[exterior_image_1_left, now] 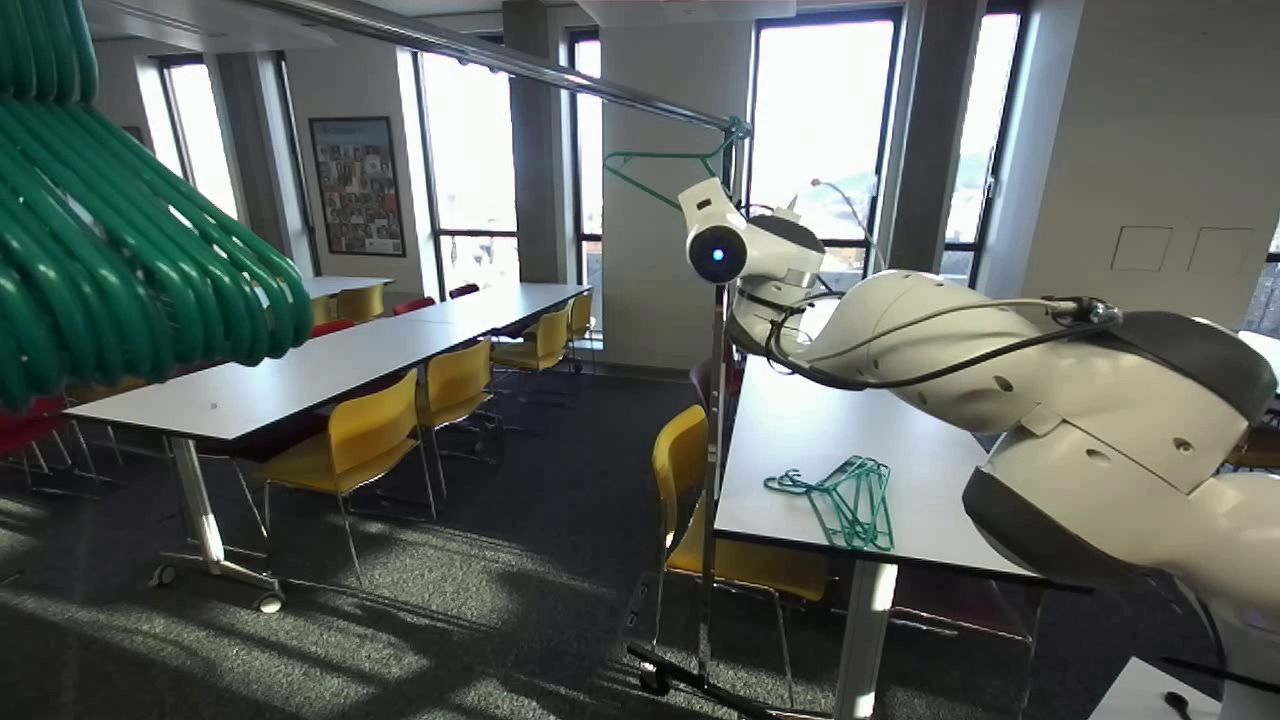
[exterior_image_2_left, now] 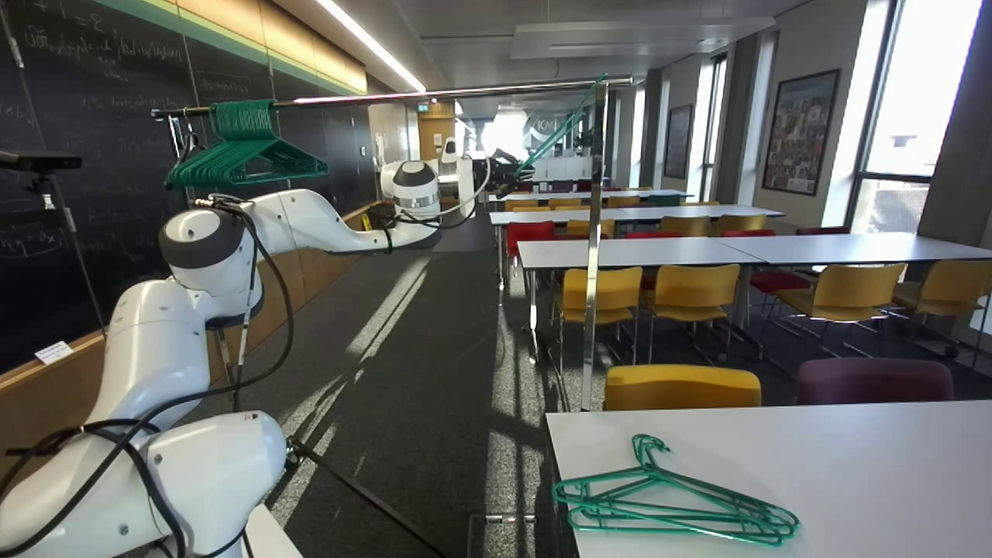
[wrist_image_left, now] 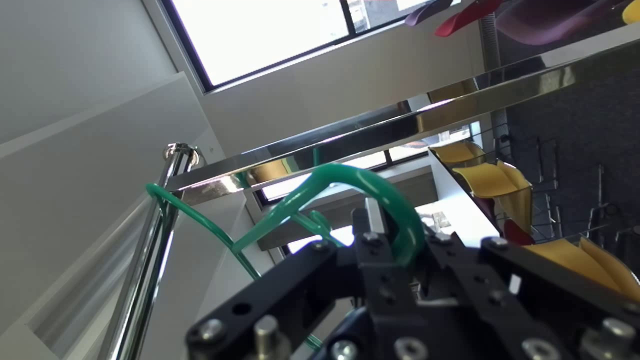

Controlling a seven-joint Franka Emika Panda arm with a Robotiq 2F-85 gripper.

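A green hanger [exterior_image_1_left: 657, 155] is up at the far end of the metal clothes rail [exterior_image_1_left: 576, 82]. My gripper is shut on one rounded corner of it, seen close up in the wrist view. In exterior view 2 the hanger [exterior_image_2_left: 569, 130] slants up from the gripper [exterior_image_2_left: 517, 171] to the rail's end by the upright post. Its neck and hook end lie close to the rail [wrist_image_left: 139, 279] in the wrist view; whether the hook sits over the bar I cannot tell. In exterior view 1 the arm's wrist hides the fingers.
Several green hangers [exterior_image_2_left: 243, 153] hang bunched at the rail's other end. More green hangers [exterior_image_2_left: 674, 502] lie on a white table [exterior_image_2_left: 883, 465]. The rack's upright post [exterior_image_2_left: 595, 251] stands close to the gripper. Yellow chairs [exterior_image_1_left: 372, 432] and tables surround the rack.
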